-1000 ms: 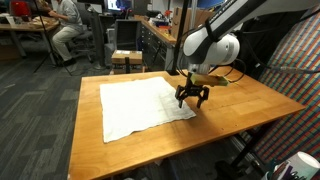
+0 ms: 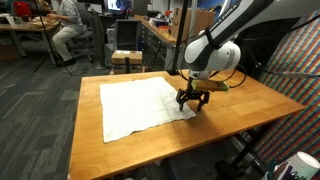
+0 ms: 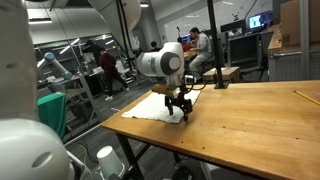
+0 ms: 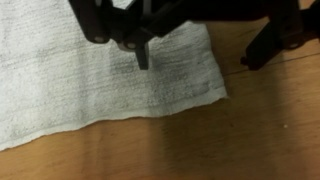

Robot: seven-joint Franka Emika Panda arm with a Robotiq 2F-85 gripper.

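A white towel [image 2: 132,106] lies spread flat on the wooden table, and its corner nearest the arm reaches under my gripper [image 2: 191,103]. In the wrist view the towel's ribbed cloth [image 4: 100,85] fills the left and middle, with its corner near the frame's centre right. My gripper is open there, one finger over the cloth and the other over bare wood past the towel's side edge. Only the towel's side edge shows between the fingers. From the other side, the gripper [image 3: 179,112] hangs low at the near end of the towel [image 3: 155,107]. Whether the fingertips touch the cloth, I cannot tell.
Bare wooden table [image 2: 235,118] lies to the right of the towel in exterior view 1. A cardboard box [image 2: 127,57] stands behind the table's far edge. A person sits in the background, away from the table.
Over the last second my gripper has shifted slightly at the towel's corner and looks a little lower. The towel lies as before.
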